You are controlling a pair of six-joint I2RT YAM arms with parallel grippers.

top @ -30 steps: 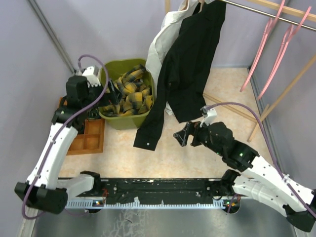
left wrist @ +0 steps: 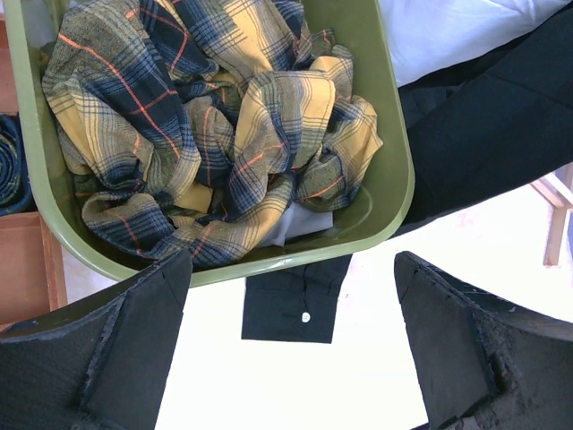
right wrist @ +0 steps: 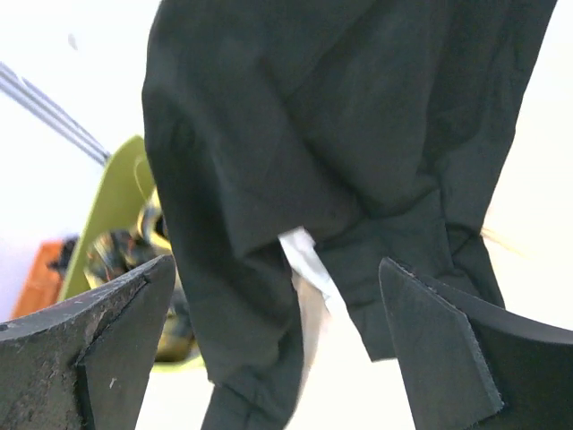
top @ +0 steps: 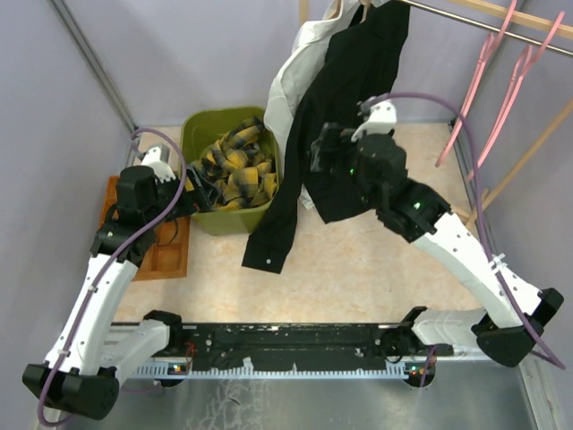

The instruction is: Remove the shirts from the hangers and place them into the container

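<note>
A black shirt (top: 363, 63) hangs from the rail at the top of the top view, one sleeve (top: 273, 242) trailing down to the floor. Behind it to the left hangs a white garment (top: 295, 67). Part of a wooden hanger (top: 364, 7) shows at the upper edge. My right gripper (top: 333, 148) is in front of the black shirt, open; in the right wrist view the dark cloth (right wrist: 286, 134) lies beyond its fingers, with nothing between them. My left gripper (top: 201, 190) stands open and empty at the near left edge of the green bin (top: 228, 222).
Yellow and navy plaid cloth (left wrist: 260, 134) fills much of the bin. A brown wooden tray (top: 161, 262) lies left of it. Pink hangers (top: 479, 76) dangle from the metal rail (top: 483, 25) at right, near a slanted wooden pole (top: 524, 157). Floor in the front middle is clear.
The right gripper has risen from the lower right up to the front of the black shirt. My left gripper shifted slightly toward the front. The shirt hangs much as before.
</note>
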